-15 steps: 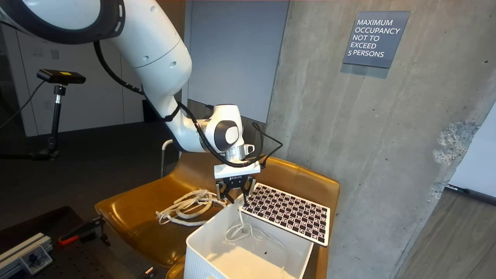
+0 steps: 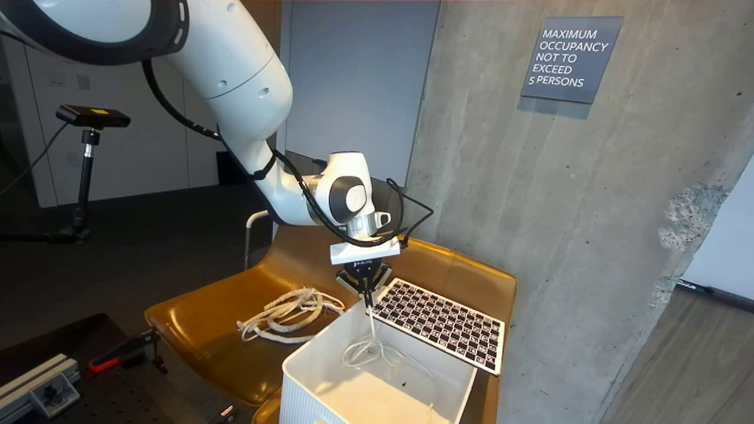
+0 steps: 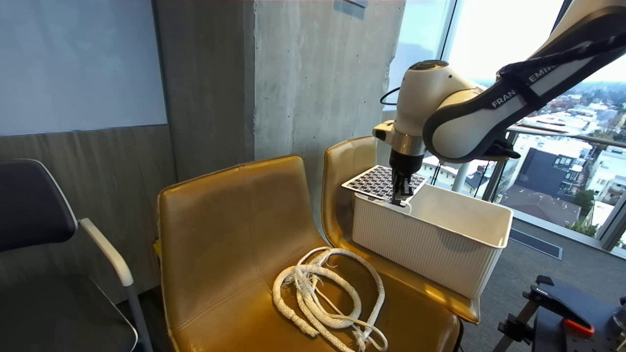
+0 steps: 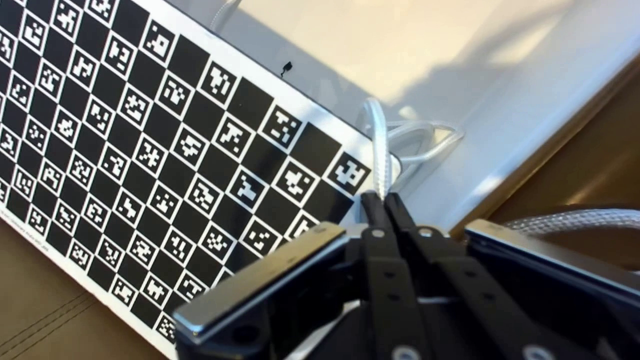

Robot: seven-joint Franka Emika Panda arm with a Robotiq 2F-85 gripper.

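My gripper [image 2: 368,302] is shut at the back corner of the white bin [image 2: 297,374], its fingertips pointing down. A thin white cord [image 4: 381,153] runs up to the closed fingertips in the wrist view and appears pinched between them. Below, more of the cord [image 2: 367,351] lies in loose loops on the bin floor. The black-and-white patterned board [image 2: 442,325] rests across one end of the bin, its corner right beside my fingers. In the second exterior view the gripper [image 3: 401,202] is over the bin's rim, and the cord is barely visible.
A thick coil of white rope [image 3: 328,287] lies on the tan chair [image 3: 240,234] beside the bin. The concrete wall [image 2: 601,212] rises behind the chairs. Most of the bin's interior is open and uncluttered.
My gripper has gone from open to shut at the cord and has risen slightly, moving a little right. The cord's upper end has come up with it, and the board has shifted slightly.
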